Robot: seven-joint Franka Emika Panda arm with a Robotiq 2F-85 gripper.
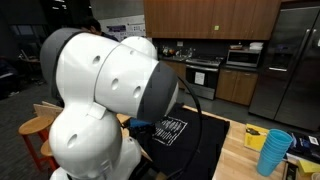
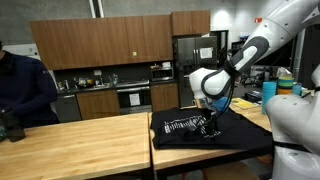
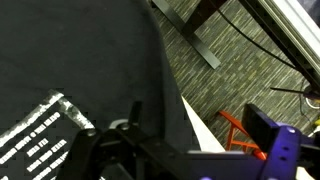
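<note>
A dark cloth (image 2: 178,156) covers part of the wooden table (image 2: 80,143). White stripes mark the cloth in all views, as at its lower left corner in the wrist view. My gripper is open, its two dark fingers wide apart. Nothing is between them; the cloth's edge, a strip of table and the floor show in the gap. From exterior view 2, the white arm (image 2: 205,80) reaches over the cloth from the right. The gripper's height above the cloth is hard to judge.
Blue stacked cups (image 1: 272,153) stand at the table's right side, near a yellow item (image 1: 256,138). Orange-red stools (image 1: 37,126) are on the floor at left. A black cable (image 1: 197,130) loops beside the arm. The left stretch of table in exterior view 2 is bare.
</note>
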